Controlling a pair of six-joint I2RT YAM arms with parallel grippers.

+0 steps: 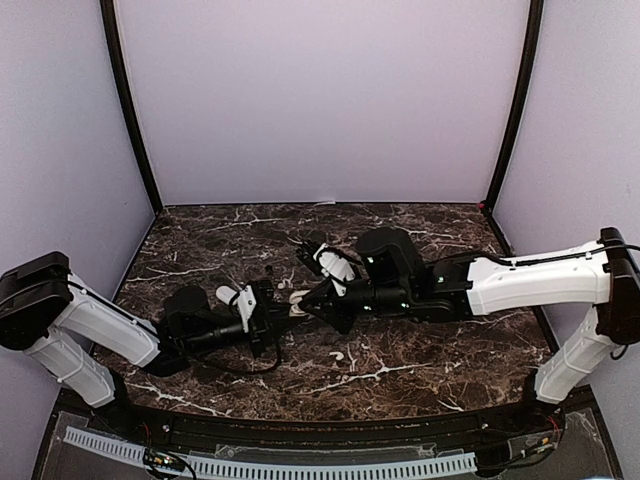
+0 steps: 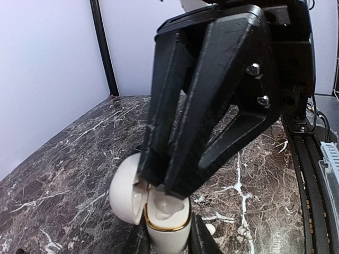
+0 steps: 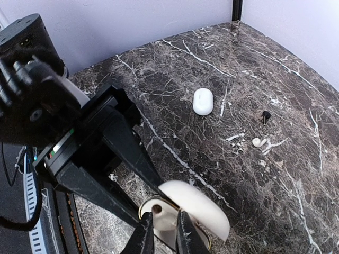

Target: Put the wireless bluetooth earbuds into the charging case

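The white charging case (image 2: 167, 222) with a gold rim stands with its lid (image 3: 198, 209) up, held in my left gripper (image 1: 290, 310), which is shut on it. My right gripper (image 1: 315, 300) has its dark fingertips down at the case's opening, partly covering it; in the right wrist view its fingers show at the bottom edge over the cavity, a small gap between them. Whether an earbud is between them I cannot tell. A small white earbud lies on the marble table, and another shows behind the case in the left wrist view.
A white capsule-shaped object (image 3: 203, 101) and a small black item (image 3: 266, 116) lie on the marble table (image 1: 420, 370). Walls border the back and sides; the table's front is clear between the arms and the rail but for a small white earbud.
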